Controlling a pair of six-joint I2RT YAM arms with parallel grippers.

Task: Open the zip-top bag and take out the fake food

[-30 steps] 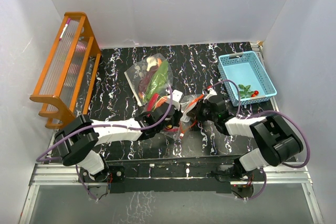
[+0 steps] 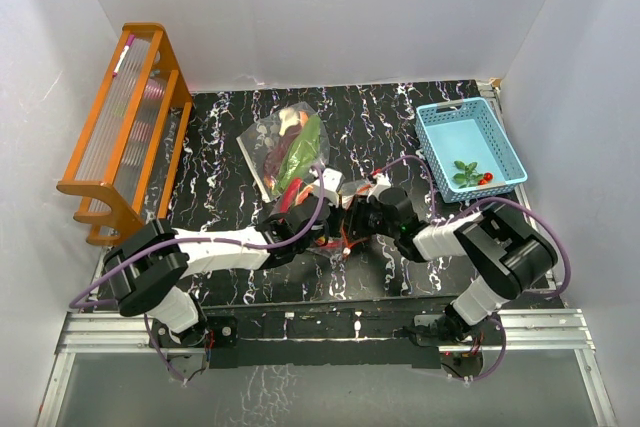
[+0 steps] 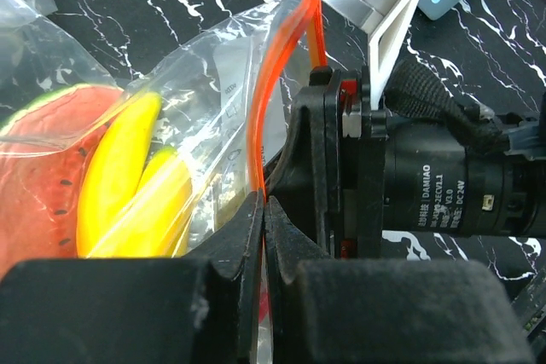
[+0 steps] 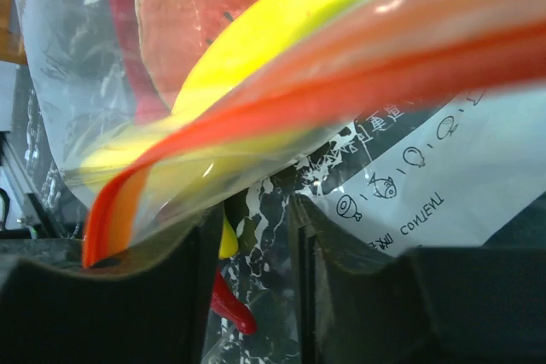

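Observation:
The zip top bag (image 3: 196,66) holds a watermelon slice (image 3: 43,176) and yellow banana-shaped food (image 3: 115,168). Its orange zip strip runs upright in the left wrist view, where my left gripper is shut on it at the bottom centre. My right gripper (image 2: 355,212) is pressed close beside the left one at the bag's mouth. In the right wrist view its fingers (image 4: 341,304) stand part open beneath the orange strip, with bag and food seen beyond; whether anything is between them is unclear.
A second bag of food (image 2: 295,147) lies behind. A blue basket (image 2: 455,132) with leaves and tomatoes stands at the back right, a wooden rack (image 2: 110,147) at the left. Bare marble table shows at the back centre.
My right gripper has moved left toward my left gripper and the bag's mouth. The left arm has stayed nearly still.

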